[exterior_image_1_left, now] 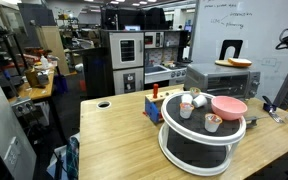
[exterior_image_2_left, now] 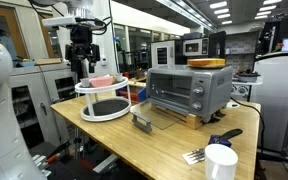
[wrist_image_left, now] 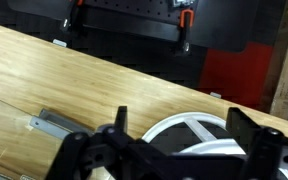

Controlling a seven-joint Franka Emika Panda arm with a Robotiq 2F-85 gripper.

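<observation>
In exterior view 2 my gripper (exterior_image_2_left: 84, 66) hangs over the back left of the table, above the round two-tier stand (exterior_image_2_left: 106, 106). The wrist view shows the gripper open, its dark fingers wide apart and nothing between them. Part of the stand's pale rim (wrist_image_left: 184, 122) curves below. On the stand's top rest a pink bowl (exterior_image_1_left: 228, 106) and several small cups, one of them a paper-like cup (exterior_image_1_left: 213, 123) near the front edge. The bowl's inside is hard to make out.
A silver toaster oven (exterior_image_2_left: 189, 90) with an orange-rimmed dish (exterior_image_2_left: 207, 62) on top stands behind. A white mug (exterior_image_2_left: 220, 162), a fork-like utensil (exterior_image_2_left: 193, 156) and a small metal rack (exterior_image_2_left: 142, 122) lie nearby. The table's left part (exterior_image_1_left: 114, 140) is otherwise clear.
</observation>
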